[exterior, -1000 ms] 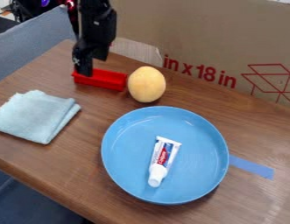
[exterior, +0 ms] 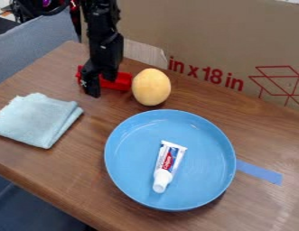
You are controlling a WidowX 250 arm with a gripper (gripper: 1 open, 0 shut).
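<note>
My black gripper (exterior: 96, 79) is open and lowered at the red object (exterior: 117, 81) near the back left of the table, its fingertips in front of and around that object's left part. A pale yellow, egg-shaped item (exterior: 152, 88) sits just right of the red object. A toothpaste tube (exterior: 166, 167) lies on the blue plate (exterior: 132, 149). A folded light-blue cloth (exterior: 37, 117) lies on the left of the table.
A cardboard box (exterior: 236, 45) stands along the back. A strip of blue tape (exterior: 260, 172) is on the wooden table (exterior: 248, 131) right of the plate. Bare wood shows at the right and around the cloth.
My gripper has moved down and slightly right onto the red object. The other items are where they were.
</note>
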